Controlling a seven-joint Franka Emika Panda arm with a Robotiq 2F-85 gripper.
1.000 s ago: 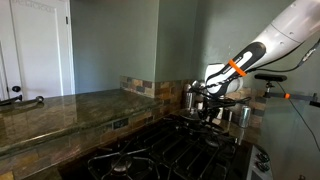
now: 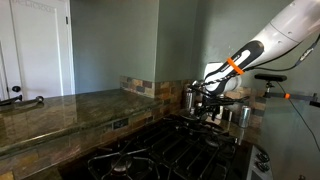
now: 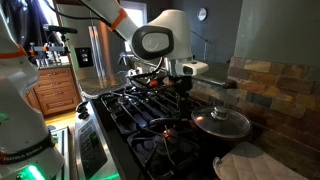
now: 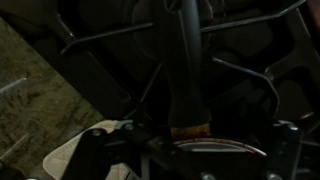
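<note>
A dark pan with a clear glass lid [image 3: 221, 122] sits on the stove's right side in exterior view 2. My gripper [image 3: 184, 98] points down just beside it, over the burner grates. In the wrist view the pan's long black handle [image 4: 181, 60] runs up the middle, with a brownish section where it meets the pan. The lid's rim [image 4: 222, 145] shows at the bottom edge. The gripper is open, its fingers apart on either side of the handle's base. The view is dark, and contact cannot be made out.
Black grates cover the stove [image 2: 150, 150]. A pale cloth or pot holder [image 3: 254, 163] lies in front of the pan, by the tiled wall [image 3: 275, 95]. Shiny canisters [image 2: 242, 116] stand behind the arm. The long stone counter [image 2: 70, 115] is mostly clear.
</note>
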